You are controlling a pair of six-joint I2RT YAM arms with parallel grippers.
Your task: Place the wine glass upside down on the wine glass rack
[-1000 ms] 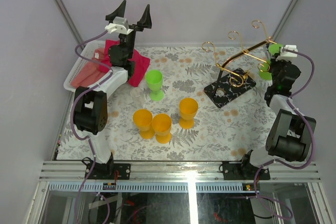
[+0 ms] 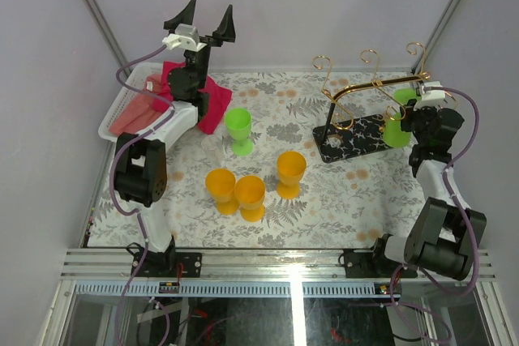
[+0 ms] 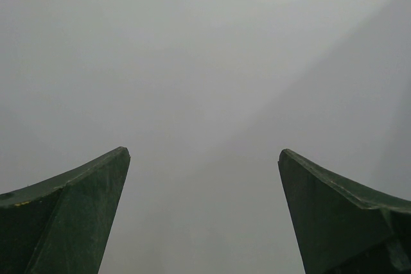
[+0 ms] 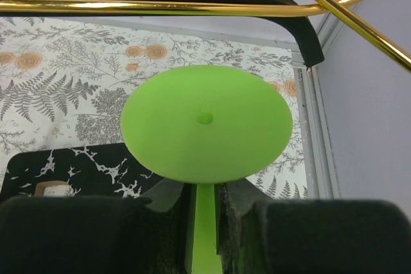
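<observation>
A green wine glass [image 4: 205, 120] is in my right gripper, which is shut on its stem; the foot faces up in the right wrist view, just below a gold rail. In the top view my right gripper [image 2: 413, 107] is at the right end of the wine glass rack [image 2: 349, 89], which has gold hooks and a black marble base [image 2: 373, 137]. My left gripper [image 2: 203, 22] stands open and raised at the back left; its wrist view shows only pale wall between the fingers.
Another green glass [image 2: 238, 126] and several orange glasses [image 2: 290, 169] stand in the table's middle. A white basket [image 2: 113, 119] with red cloths is at the left. Walls border the table.
My right gripper and the green glass have moved slightly toward the front of the table. The rack now sits at a flatter angle, its right end further forward. The left arm is still.
</observation>
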